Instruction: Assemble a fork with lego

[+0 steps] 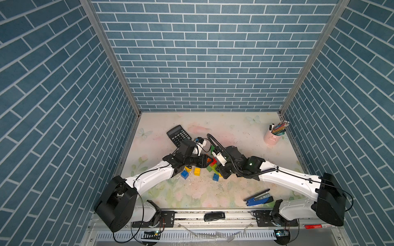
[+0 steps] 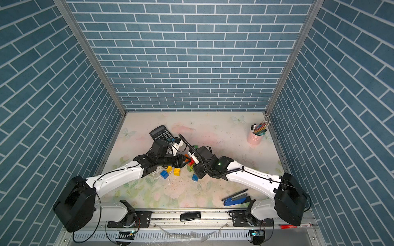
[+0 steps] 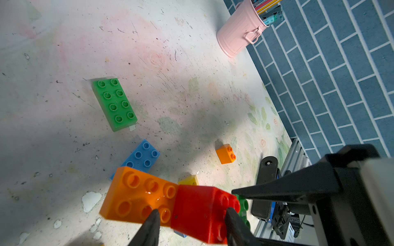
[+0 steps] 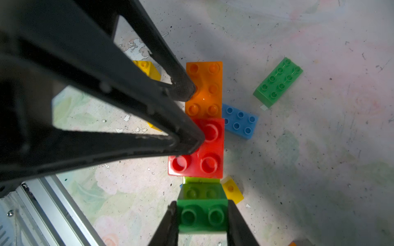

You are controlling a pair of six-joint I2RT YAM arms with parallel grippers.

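Observation:
An assembly of an orange brick point(image 3: 137, 196), a red brick point(image 3: 197, 213) and green bricks point(image 4: 203, 215) is held above the table's middle. My right gripper is shut on the green end. My left gripper is at the red brick, its fingertips close on either side in its wrist view; whether they grip is hard to tell. In the right wrist view the left gripper's black fingers lie over the orange and red bricks.
A loose green brick point(image 4: 277, 82), blue brick point(image 4: 240, 121), small orange brick point(image 3: 225, 153) and yellow bricks lie around. A calculator point(image 1: 177, 133) sits behind, a pink pencil cup point(image 1: 271, 137) back right, a stapler point(image 1: 257, 198) front right.

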